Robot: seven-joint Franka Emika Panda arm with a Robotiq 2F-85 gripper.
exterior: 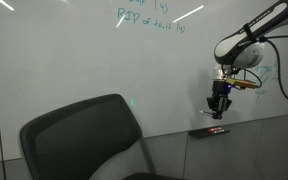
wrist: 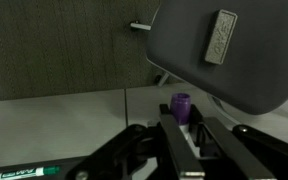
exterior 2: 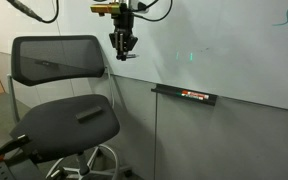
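My gripper (exterior: 220, 104) is shut on a marker, held in front of the whiteboard (exterior: 74, 60). In the wrist view the purple end of the marker (wrist: 181, 106) sticks out beyond the dark fingers; the rest of it is mostly hidden between them. From the second exterior view, the gripper (exterior 2: 125, 46) hangs near the board's lower edge, beside the chair's backrest. A thin piece of the marker (exterior 2: 127, 57) shows below the fingers.
A dark tray (exterior 2: 167, 91) under the board carries a red-and-white item (exterior 2: 195, 95) and a green marker (wrist: 26, 173). On the seat of the black chair (exterior 2: 59, 62) lies an eraser (wrist: 220, 37). Writing (exterior: 152, 20) marks the upper board.
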